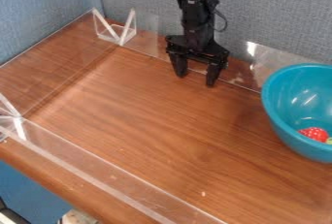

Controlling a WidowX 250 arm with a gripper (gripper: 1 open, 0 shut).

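Note:
My black arm hangs from the top centre of the camera view, with the gripper (196,71) low over the wooden table near the back wall, its fingers pointing down and spread apart. I see nothing clearly held between them, though the dark shapes are small.
A turquoise bowl (288,112) at the right holds a red-and-white object (313,133) and something yellow. Clear plastic edging (91,160) lines the table, with white brackets at the left. The middle of the table (143,121) is bare.

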